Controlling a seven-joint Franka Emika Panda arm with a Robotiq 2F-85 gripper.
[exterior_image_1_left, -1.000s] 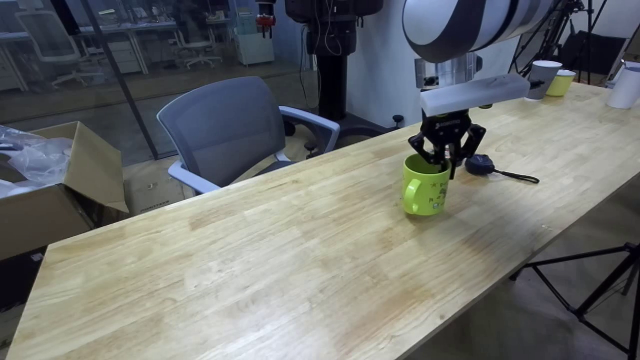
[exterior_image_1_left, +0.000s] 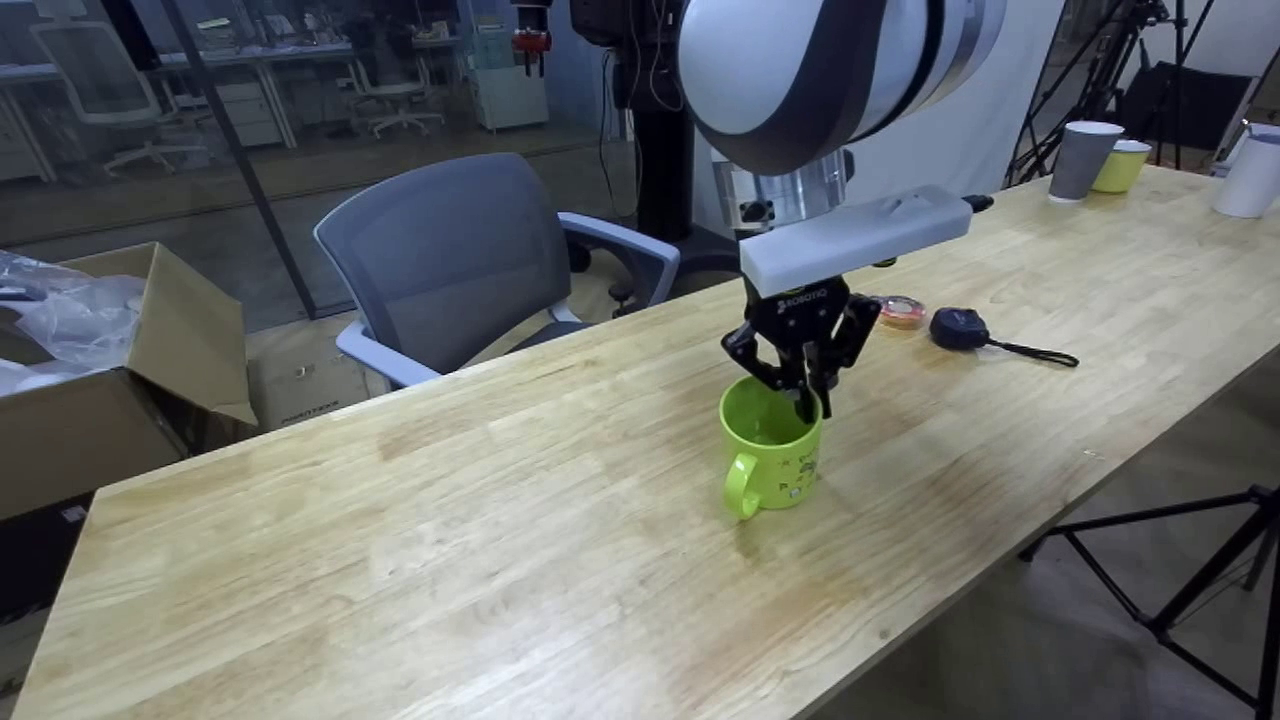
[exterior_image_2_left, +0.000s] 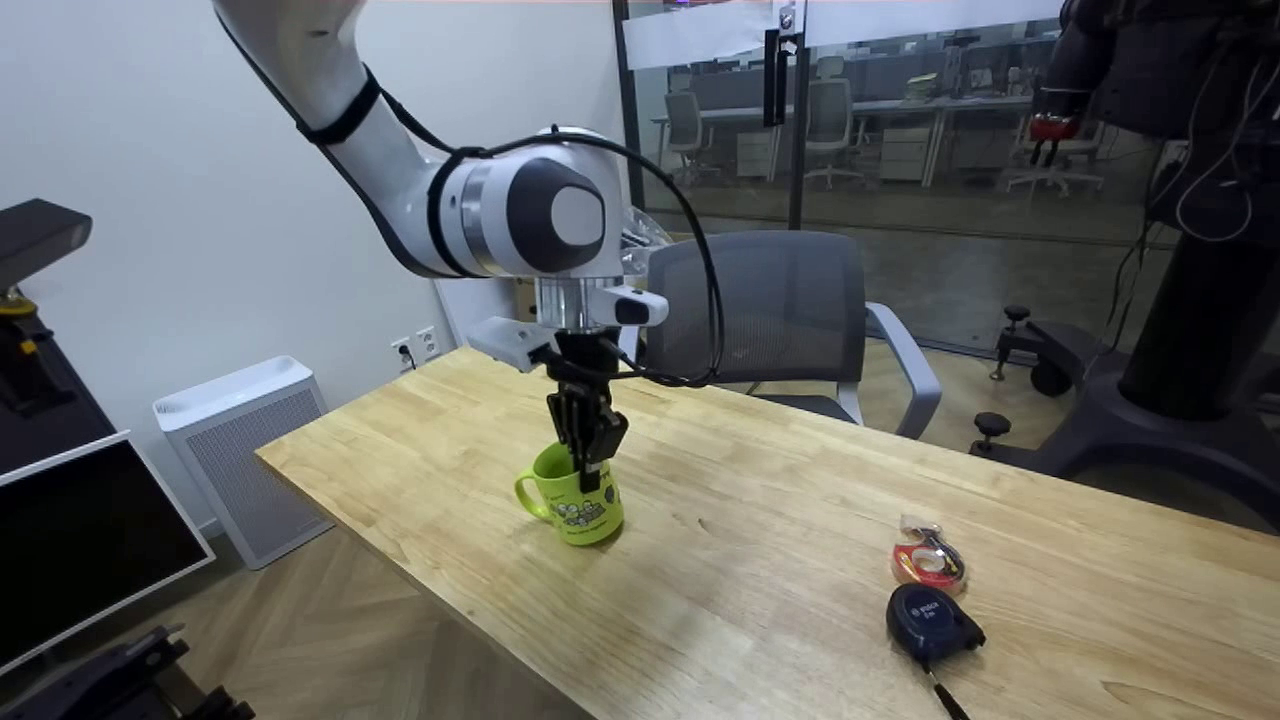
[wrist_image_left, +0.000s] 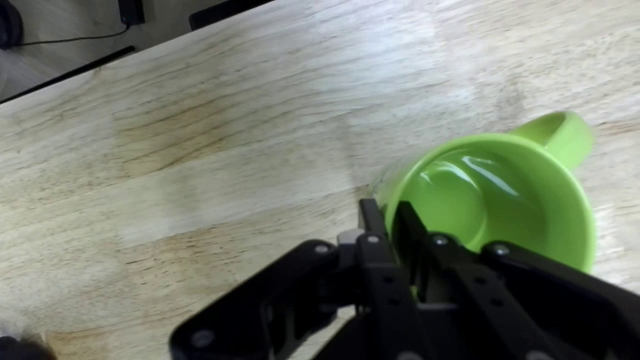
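Observation:
A lime-green mug (exterior_image_1_left: 780, 466) with small printed figures is upright at the table's middle, its handle toward the front left in exterior view 1. My gripper (exterior_image_1_left: 806, 408) is shut on the mug's wall at the rim, one finger inside and one outside. From the wrist view, the rim of the green mug (wrist_image_left: 492, 144) passes between the two fingertips, and the mug's inside looks empty. In exterior view 2 the gripper (exterior_image_2_left: 588, 478) points down over the mug (exterior_image_2_left: 581, 516). Whether the mug's base touches the wood is hard to tell.
A tape dispenser (exterior_image_2_left: 930, 562) and a dark tape measure (exterior_image_2_left: 926, 619) with a strap lie along the table. Farther off stand a grey cup (exterior_image_1_left: 1084, 162), a yellow-green cup (exterior_image_1_left: 1120, 168) and a white container (exterior_image_1_left: 1252, 175). The table's left part (exterior_image_1_left: 396, 564) is bare.
Gripper and mug have moved together to the left and toward the front in exterior view 1, away from the tape measure. The tape dispenser, hidden before, now shows.

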